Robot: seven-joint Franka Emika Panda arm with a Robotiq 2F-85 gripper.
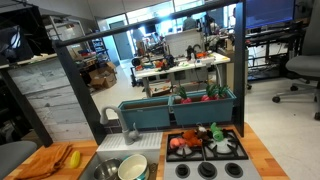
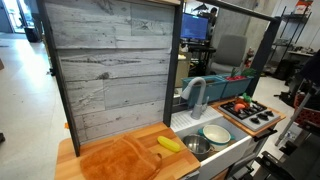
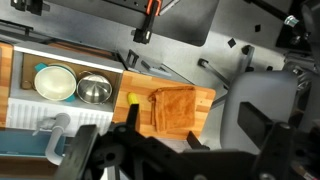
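In the wrist view my gripper stands open, its dark fingers spread wide with nothing between them. It hangs high over the toy kitchen counter. Below it lies a folded orange cloth (image 3: pixel 174 110) on the wooden top, with a yellow item (image 3: pixel 132 99) beside it. A metal bowl (image 3: pixel 94 89) and a pale bowl with a green outside (image 3: pixel 55 82) sit side by side in the sink. In exterior view 2 the cloth (image 2: pixel 120 158) is spread on the left end of the counter, and the yellow item (image 2: pixel 171 144) lies between it and the sink.
A grey faucet (image 1: pixel 117 122) rises behind the sink. On the right, a stove (image 1: pixel 207 153) carries red, orange and green items. Blue bins (image 1: pixel 147 114) line the back, the right one holding red things. A dark frame post (image 1: pixel 240 75) stands at the counter's back right.
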